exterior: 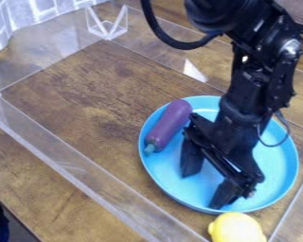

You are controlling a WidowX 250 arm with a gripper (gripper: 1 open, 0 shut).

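Note:
My black gripper (pixel 207 176) reaches down into a light blue plastic bowl (pixel 276 170), its fingertips low against the bowl's floor; whether anything is between them is hard to see. A purple toy eggplant (pixel 169 123) lies inside the bowl along its left side, left of the gripper and apart from the fingertips. A yellow object (pixel 235 229), perhaps a toy lemon, sits just outside the bowl at the lower front.
The wooden table (pixel 79 123) is clear to the left. Transparent acrylic strips cross it, and a white folded cloth or rack lies at the top left corner.

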